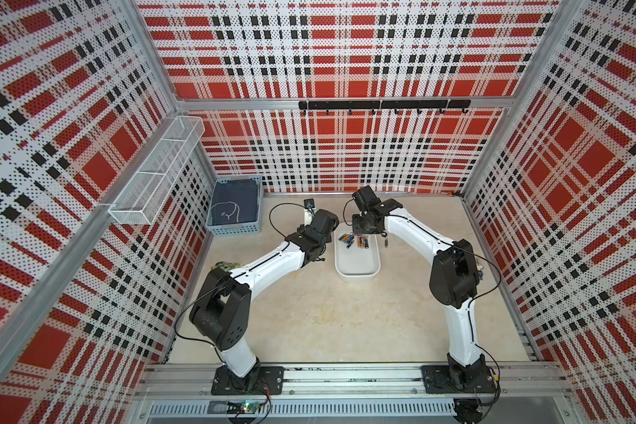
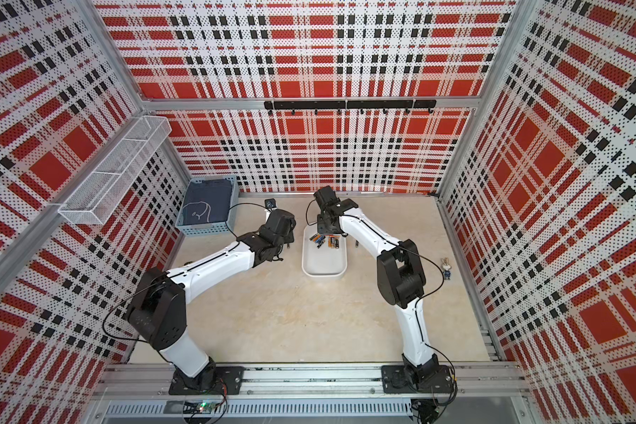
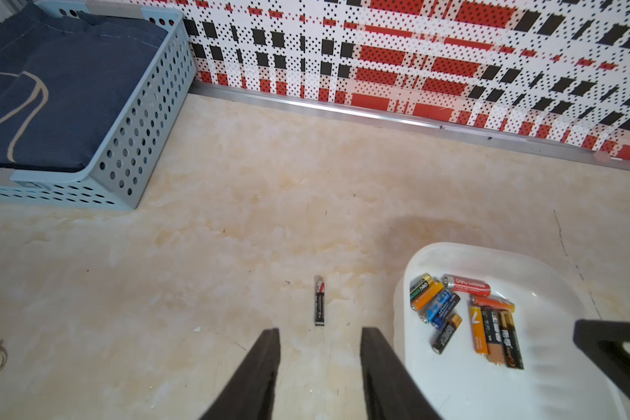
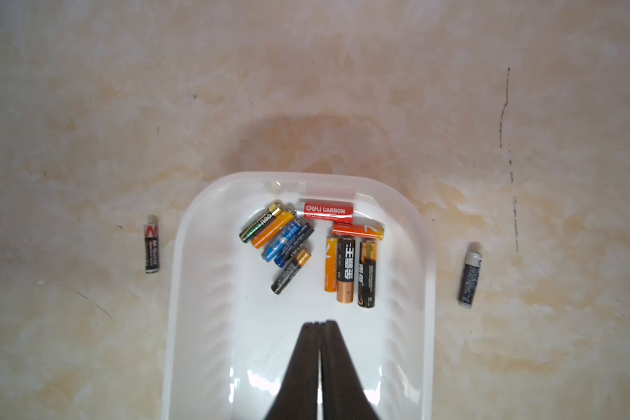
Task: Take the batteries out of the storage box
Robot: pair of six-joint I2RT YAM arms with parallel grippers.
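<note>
The white storage box point(image 4: 297, 336) holds several assorted batteries point(image 4: 344, 269) grouped in its back half. One battery point(image 4: 151, 248) lies on the table left of the box, another point(image 4: 470, 278) to its right. My left gripper hangs left of the box, fingers apart and empty, near the left loose battery. My right gripper is over the box, just in front of the batteries in the right wrist view, its fingertips together with nothing visible between them.
A blue basket point(image 1: 234, 227) with dark cloth stands at the back left. A wire rack point(image 1: 155, 169) is on the left wall. Small items lie at both side edges. The front table is clear.
</note>
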